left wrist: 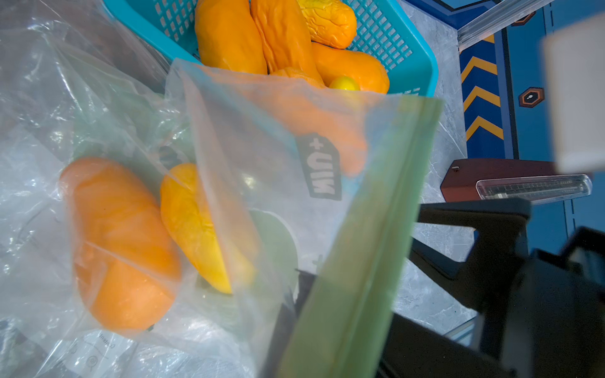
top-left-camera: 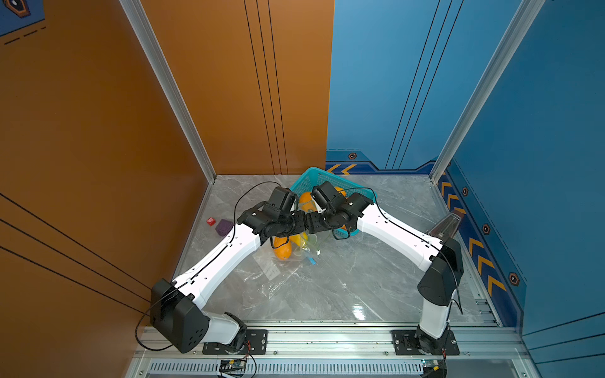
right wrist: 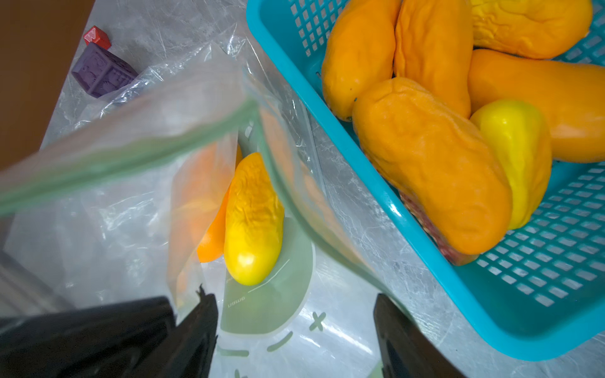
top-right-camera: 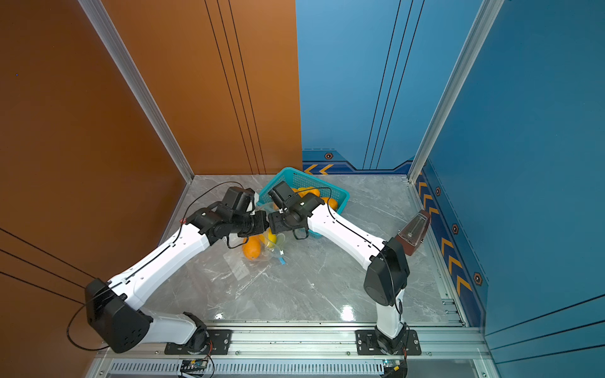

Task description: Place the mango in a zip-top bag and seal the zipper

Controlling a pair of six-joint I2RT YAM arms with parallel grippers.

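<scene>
A yellow mango [right wrist: 255, 220] lies low in the mouth of the clear zip top bag [right wrist: 271, 308], clear of my right fingers. The bag's green zipper strip is raised, and its mouth gapes in the right wrist view. My left gripper is shut at the bag's near film; its fingertips are mostly hidden, though the film gathers at them. My right gripper stands part open at the mouth, its fingers [right wrist: 201, 334] spread with nothing gripped between them. An orange fruit [left wrist: 119, 252] beside the mango shows through plastic.
A teal basket [right wrist: 353, 189] with several orange and yellow fruits sits close beside the bag. A purple block [right wrist: 104, 69] and a red cube [right wrist: 97, 37] are at the far left. Both wrists nearly touch; the front table is clear.
</scene>
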